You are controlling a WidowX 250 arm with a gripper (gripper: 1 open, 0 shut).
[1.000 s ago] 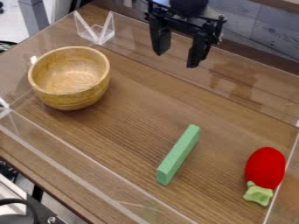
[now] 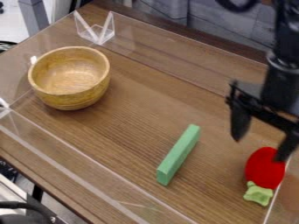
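My dark gripper point(image 2: 257, 128) hangs at the right of the camera view, blurred, its fingers pointing down and apart, just above a red object point(image 2: 264, 168) with a green leafy top point(image 2: 258, 193) that looks like a toy strawberry or radish. The gripper is open and I see nothing between its fingers. A green bar point(image 2: 177, 155) lies on the wooden table point(image 2: 128, 140) left of the red object.
A tan wooden bowl point(image 2: 69, 77) sits at the upper left. A small clear rack point(image 2: 93, 27) stands at the back left. The middle of the table is clear.
My gripper has moved from the back middle toward the right front, down to over the red object. The objects on the table look unmoved.
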